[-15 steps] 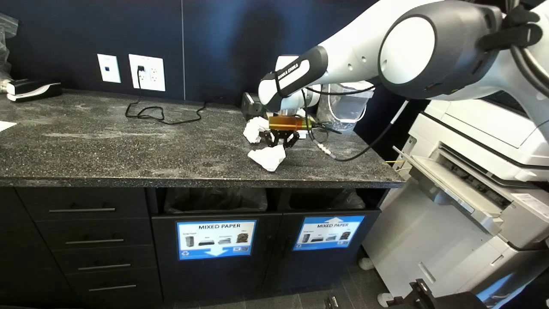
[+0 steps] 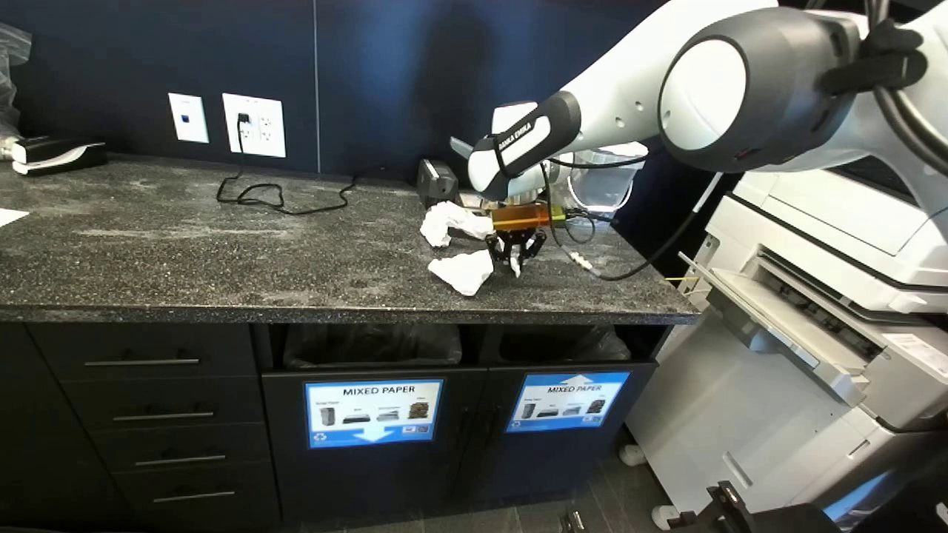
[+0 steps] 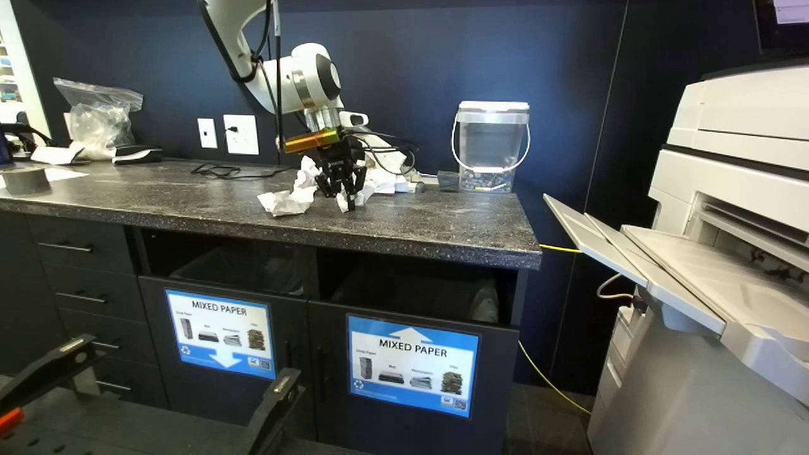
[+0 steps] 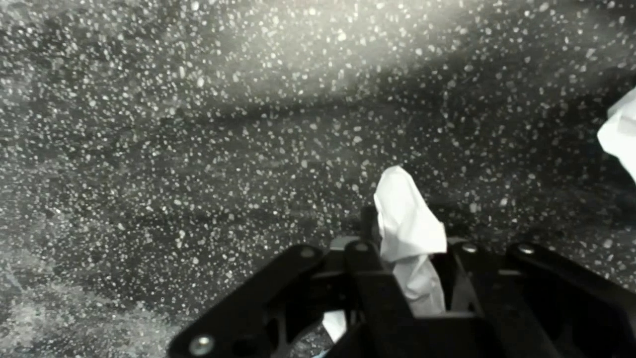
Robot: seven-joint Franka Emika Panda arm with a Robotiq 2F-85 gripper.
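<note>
My gripper (image 2: 516,263) is low over the right part of the dark speckled counter. Its fingers are shut on a piece of crumpled white paper (image 4: 409,229), whose tip sticks out past the fingers in the wrist view. Left of the gripper and nearer the counter's front, a second crumpled paper (image 2: 464,272) lies on the counter. Another white crumpled paper (image 2: 452,222) lies farther back, partly behind the gripper's orange-topped mount. Whether the held paper touches the counter, I cannot tell.
Below the counter are two bin openings (image 2: 373,345) above doors marked MIXED PAPER. A clear bucket (image 3: 491,148) stands at the back right. A printer (image 2: 826,257) is beyond the counter's right end. The counter's left half (image 2: 178,240) is mostly bare, with a black cable (image 2: 284,209) at the back.
The gripper has moved to the right, away from the two papers on its left. White paper now shows between its fingers. The two loose papers lie where they were.
</note>
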